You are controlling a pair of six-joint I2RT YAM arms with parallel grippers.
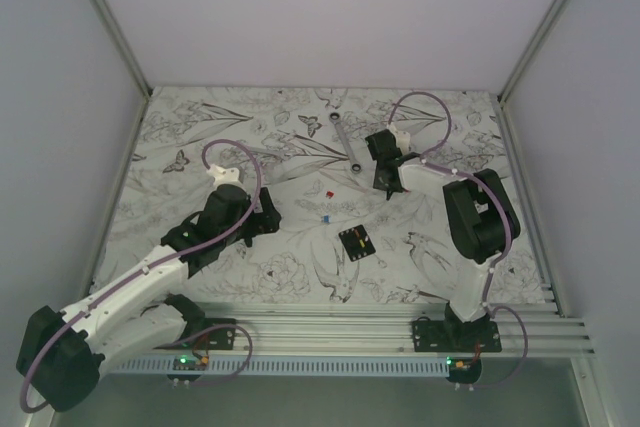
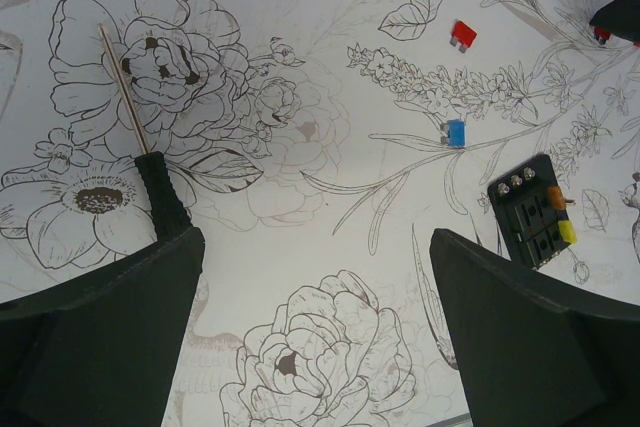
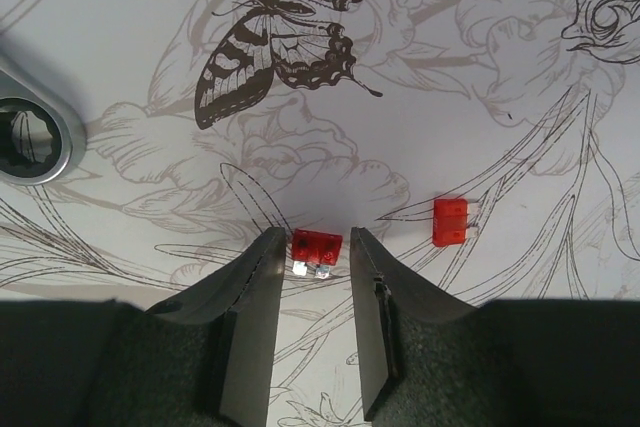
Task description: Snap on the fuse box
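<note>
The black fuse box point(image 1: 356, 242), holding yellow and orange fuses, lies front centre, also at the right of the left wrist view point(image 2: 525, 217). My right gripper point(image 1: 389, 190) is low over the table right of the wrench, its fingertips closed around a red fuse point(image 3: 316, 247). A second red fuse point(image 3: 450, 222) lies just right of it. Another red fuse point(image 2: 462, 35) and a blue fuse point(image 2: 453, 133) lie near the middle. My left gripper point(image 1: 264, 222) stands open above the left side, nothing between its fingers.
A wrench point(image 1: 344, 142) lies at the back centre. A screwdriver point(image 2: 165, 197) lies beneath my left gripper. The table around the fuse box is mostly clear.
</note>
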